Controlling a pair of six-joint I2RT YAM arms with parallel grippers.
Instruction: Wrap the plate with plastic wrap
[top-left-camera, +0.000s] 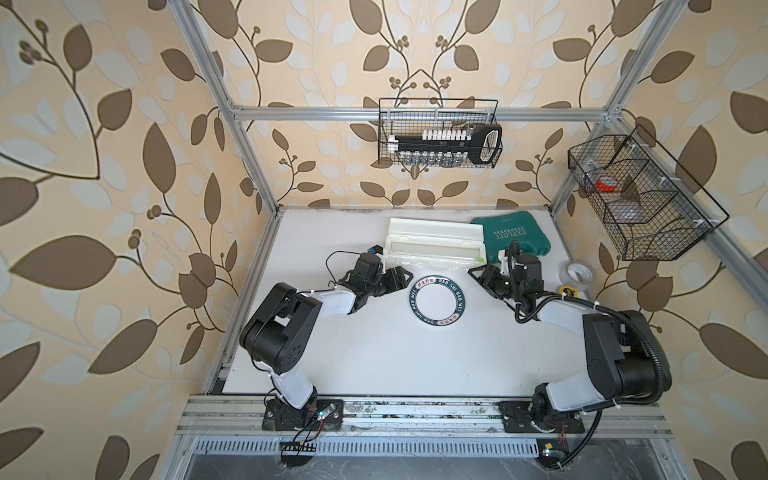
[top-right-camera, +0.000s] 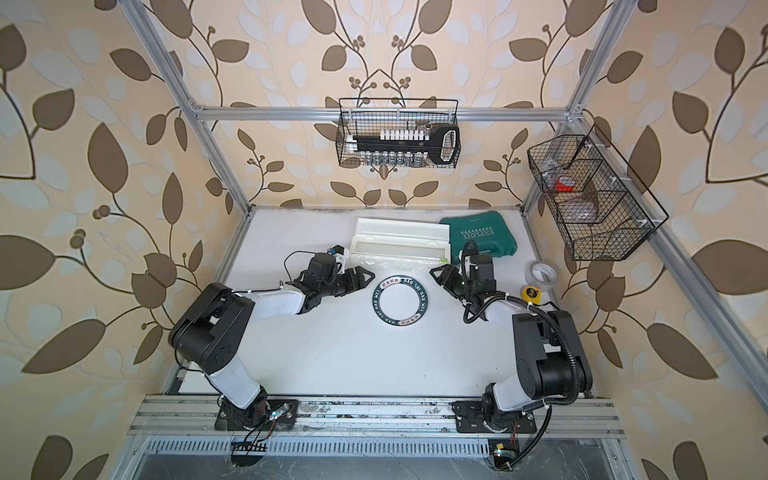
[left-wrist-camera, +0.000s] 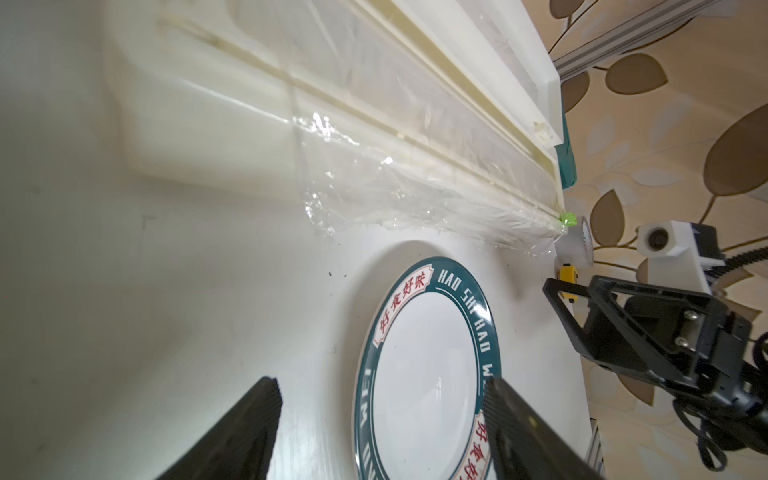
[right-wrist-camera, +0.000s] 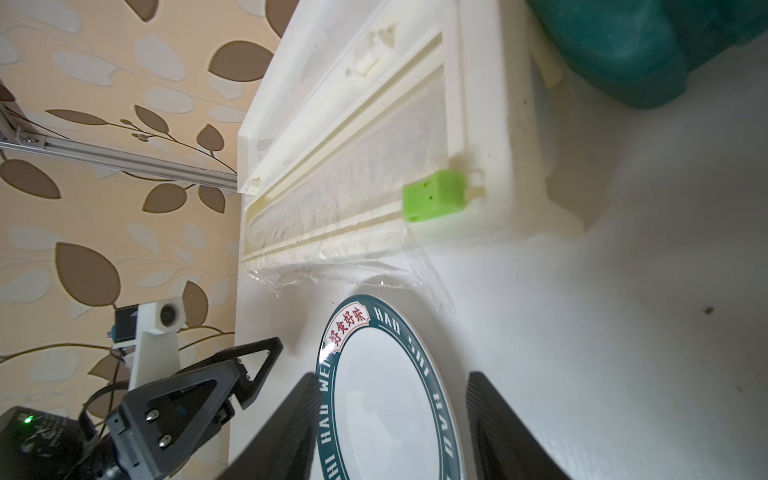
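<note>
A white plate with a teal lettered rim (top-left-camera: 436, 301) lies in the middle of the table. Behind it stands the open cream plastic-wrap dispenser (top-right-camera: 399, 244), with clear film (left-wrist-camera: 424, 208) hanging over its front edge and a small green slider (right-wrist-camera: 433, 194) at its right end. My left gripper (top-left-camera: 400, 278) is open above the table at the plate's back left, empty. My right gripper (top-right-camera: 441, 280) stands open at the plate's back right, with nothing between its fingers.
A teal case (top-left-camera: 509, 232) sits at the back right. A tape roll (top-right-camera: 542, 274) and a yellow tape measure (top-right-camera: 530, 293) lie at the right edge. Wire baskets hang on the frame above. The front of the table is clear.
</note>
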